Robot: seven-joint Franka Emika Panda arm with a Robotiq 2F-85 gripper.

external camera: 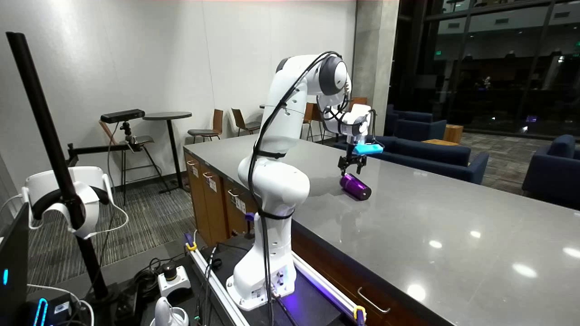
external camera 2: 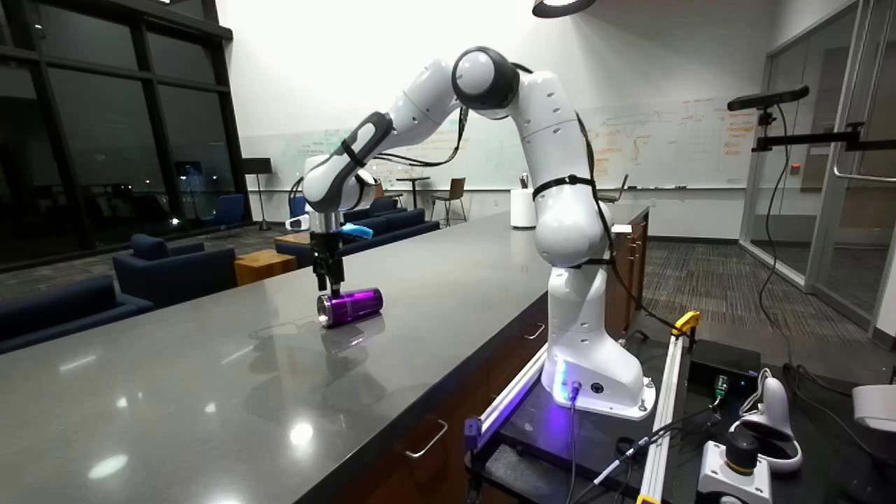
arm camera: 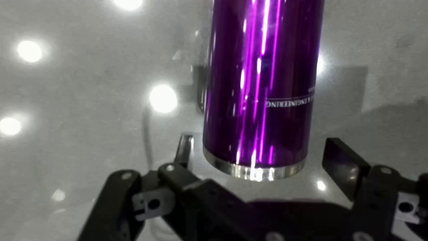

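A shiny purple tumbler [external camera: 356,187] with a silver rim lies on its side on the grey counter. In exterior view 2 the tumbler [external camera 2: 351,307] shows its silver end turned toward the left. My gripper [external camera: 352,165] points down just above it, near one end. The wrist view shows the gripper open, one finger [arm camera: 184,150] left of the tumbler [arm camera: 260,80] and the other [arm camera: 345,168] to its right. Gaps remain on both sides of the silver-banded end, which sits between the fingertips in that view.
The grey counter [external camera 2: 210,378] is broad and bare around the tumbler. Farther back on it stands a white container [external camera 2: 522,208]. Dark blue sofas [external camera: 429,157] are beyond the counter's far edge.
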